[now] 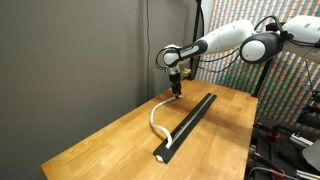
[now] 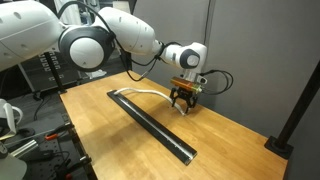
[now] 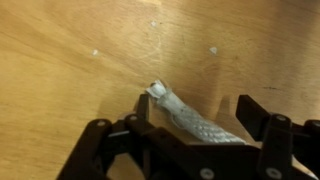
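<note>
A white braided rope [image 1: 153,115] lies in a curve on the wooden table. One of its ends, frayed at the tip, reaches between my fingers in the wrist view, where the rope [image 3: 200,125] runs diagonally toward the lower right. My gripper is open around that end, the left finger [image 3: 141,112] close to the tip and the right one farther off. From the opposite side, the gripper [image 2: 183,103] appears low over the far end of the rope [image 2: 150,92]. How much height separates the fingertips from the table cannot be told.
A long black strip [image 1: 190,125] lies on the table beside the rope; the same strip [image 2: 155,127] runs diagonally in the second exterior view. A grey partition [image 1: 80,70] stands behind the table. Bare wood [image 1: 110,145] is free at the near left.
</note>
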